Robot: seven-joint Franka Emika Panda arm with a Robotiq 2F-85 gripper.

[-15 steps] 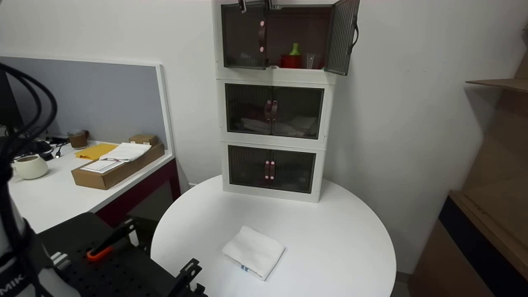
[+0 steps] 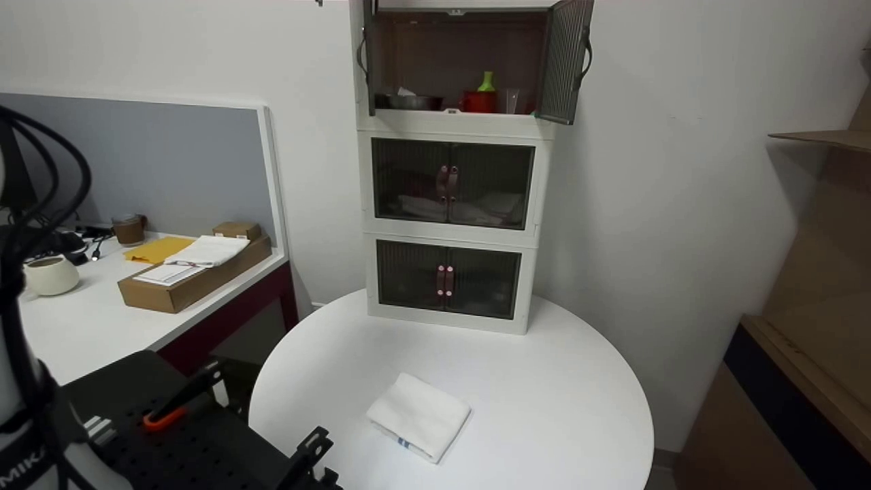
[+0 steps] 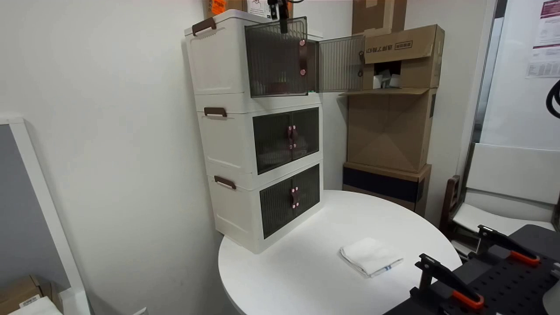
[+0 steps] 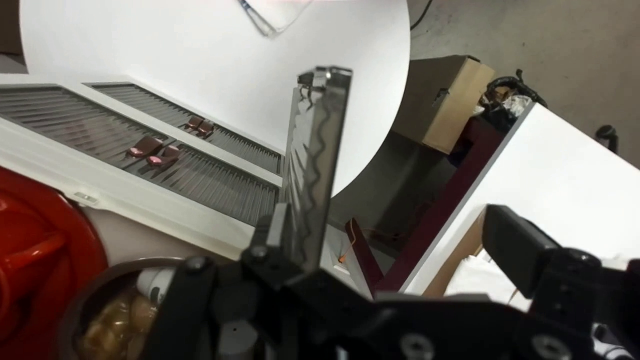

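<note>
The upper cabinet's left door (image 2: 369, 61) stands swung out, almost edge-on in exterior view 1. Its right door (image 2: 565, 61) is also swung outward. In exterior view 2 part of my gripper (image 3: 281, 15) shows at the top of the left door (image 3: 277, 57). The wrist view shows my gripper with its fingers wide apart. That door's edge (image 4: 324, 150) rises close beside one finger (image 4: 273, 231), on the inner side; whether they touch I cannot tell. A folded white towel (image 2: 420, 416) lies on the round table (image 2: 563, 408).
Inside the upper compartment sit a red pot (image 2: 479, 101), a green-topped item (image 2: 486, 82), a clear cup (image 2: 512, 101) and a dark bowl (image 2: 414, 102). The middle doors (image 2: 490, 184) and lower doors (image 2: 482, 282) are closed. Cardboard boxes (image 3: 388, 126) stand to the right.
The upper left door has swung outward from partly across the opening to nearly edge-on, uncovering the bowl. My gripper has moved left, mostly out of exterior view 1.
</note>
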